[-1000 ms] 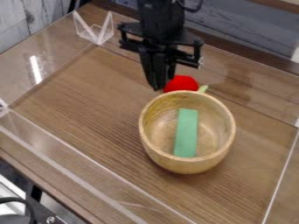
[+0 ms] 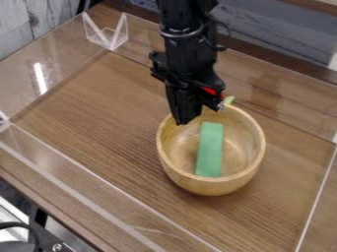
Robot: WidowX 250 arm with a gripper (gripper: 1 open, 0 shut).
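A tan round bowl (image 2: 237, 162) sits on the wooden table, right of centre, with a green rectangular block (image 2: 210, 150) lying inside it. My black gripper (image 2: 187, 104) hangs over the bowl's back-left rim, its narrow tip pointing down; it looks shut, with nothing visible held. A small red object (image 2: 214, 94) with a light green tip lies behind the gripper, mostly hidden by it.
The wooden table (image 2: 79, 128) is clear on the left and in the front right. A clear plastic holder (image 2: 108, 30) stands at the back left. A dark cable shows at the lower left corner.
The gripper has moved toward the camera and turned, now covering most of the red object. The bowl and green block look unmoved.
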